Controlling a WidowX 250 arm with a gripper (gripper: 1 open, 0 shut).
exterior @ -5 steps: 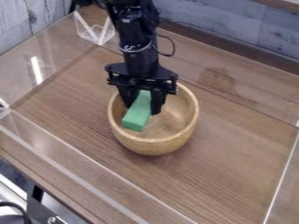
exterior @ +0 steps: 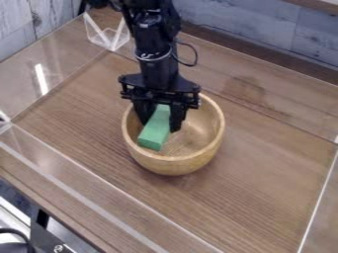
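My black gripper (exterior: 161, 105) reaches down from the top of the camera view into a round wooden bowl (exterior: 201, 150) at the middle of the table. It is shut on a green block (exterior: 154, 129), which is held at a tilt within the bowl's outline. The fingertips are partly hidden by the gripper's body and the block, and whether the block touches the bowl's floor cannot be told.
The wooden tabletop (exterior: 264, 188) is clear to the right and at the front left around the bowl. A grey wall (exterior: 284, 49) runs along the back. A clear plastic piece (exterior: 103, 30) is at the upper left.
My gripper and the green block have shifted very slightly downward within the bowl; otherwise little differs.
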